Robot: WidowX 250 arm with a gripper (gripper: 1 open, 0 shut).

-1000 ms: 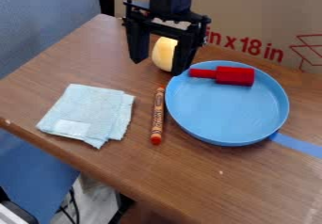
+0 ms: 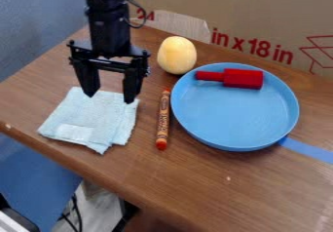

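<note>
My black gripper [image 2: 109, 88] hangs over the back part of a folded light-blue cloth [image 2: 81, 125] on the left of the table, its two fingers apart; whether it touches the cloth I cannot tell. A thin printed stick with a red end [image 2: 163, 122] lies beside a blue plate [image 2: 237, 119]. A red object with a handle [image 2: 240, 78] rests on the plate's back part. A pale yellow rounded object [image 2: 177, 53] sits behind the plate.
The wooden table [image 2: 208, 195] is clear at the front right. A cardboard box [image 2: 267, 26] stands at the back. Blue tape runs right of the plate. The table's left edge drops to a blue surface.
My gripper has moved left and down, from above the plate's back left and the yellow object to over the cloth. The objects on the table look unmoved.
</note>
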